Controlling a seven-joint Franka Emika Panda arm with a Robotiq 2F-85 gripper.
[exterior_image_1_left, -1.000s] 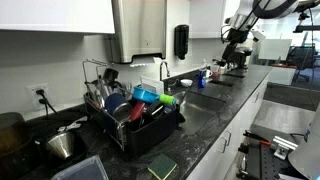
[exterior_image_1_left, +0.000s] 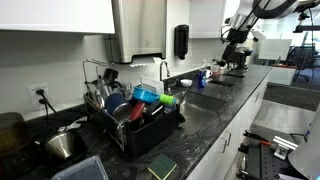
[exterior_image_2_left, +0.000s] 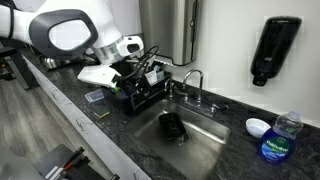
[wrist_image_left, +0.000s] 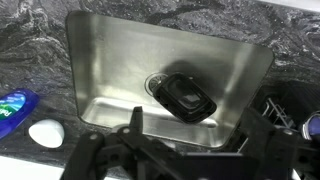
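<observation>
A dark rectangular container (wrist_image_left: 185, 97) lies in the metal sink (wrist_image_left: 105, 60), beside the drain, in the wrist view. The second exterior view shows the same dark container (exterior_image_2_left: 172, 125) inside the sink (exterior_image_2_left: 207, 152). My gripper is open, its black fingers apart at the bottom of the wrist view with nothing held between them. High at the right of the first exterior view, the gripper (exterior_image_1_left: 230, 50) hangs in the air, clear of the counter. It is well above the container and not touching it.
A full black dish rack (exterior_image_1_left: 150, 130) stands on the counter, with a green sponge (exterior_image_1_left: 162, 166) in front. A faucet (exterior_image_2_left: 197, 80) rises behind the sink. To its right are a white bowl (exterior_image_2_left: 257, 128) and a blue soap bottle (exterior_image_2_left: 281, 140).
</observation>
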